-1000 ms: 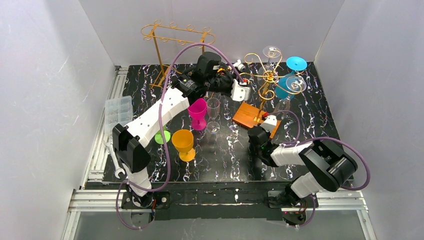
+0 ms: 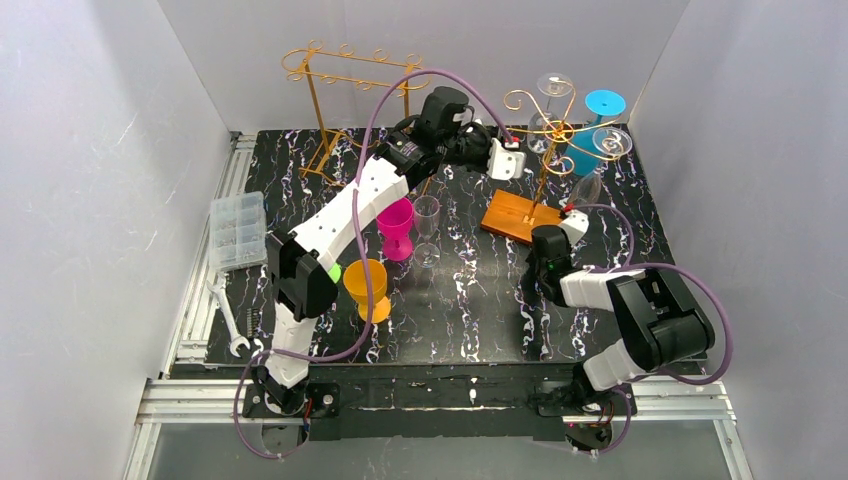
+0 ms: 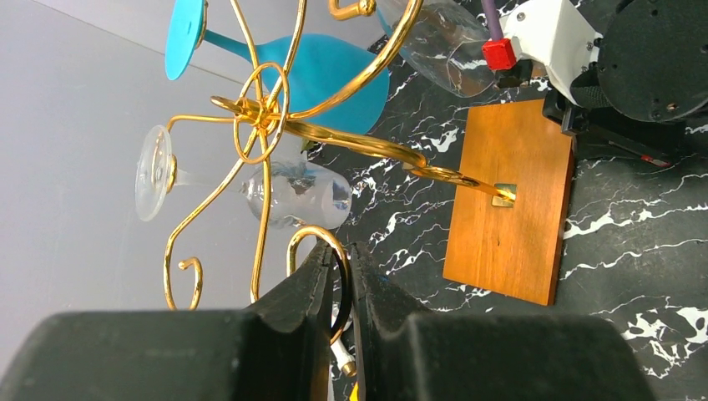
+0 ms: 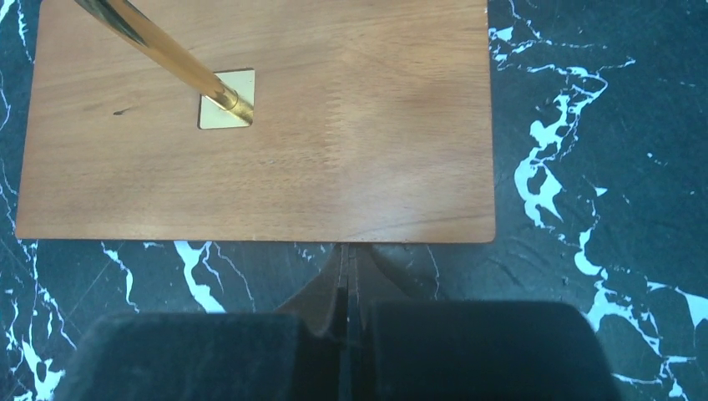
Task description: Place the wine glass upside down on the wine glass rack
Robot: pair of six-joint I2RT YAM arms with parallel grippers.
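Observation:
The gold rack (image 2: 563, 132) stands at the right on its wooden base (image 2: 515, 214). Three glasses hang upside down from it: a blue one (image 3: 338, 79), a clear one (image 3: 313, 194), and a second clear one (image 2: 585, 190). My left gripper is shut on a curled gold wire (image 3: 313, 232) of the rack, which runs between its fingers. Down low, my right gripper is shut with nothing visible between its fingers, its tips against or very close to the base's edge. A clear wine glass (image 2: 427, 220) stands upright on the table's middle.
Pink (image 2: 397, 226) and orange (image 2: 368, 285) goblets stand left of the clear glass, under the left arm. Another gold rack (image 2: 318, 118), without glasses, is at the back left. A clear organizer box (image 2: 238, 230) lies at the left edge. The front middle table is clear.
The rack, with its hanging glasses, has shifted right and slightly back. Both arms have moved the same way, the left still shut on the wire.

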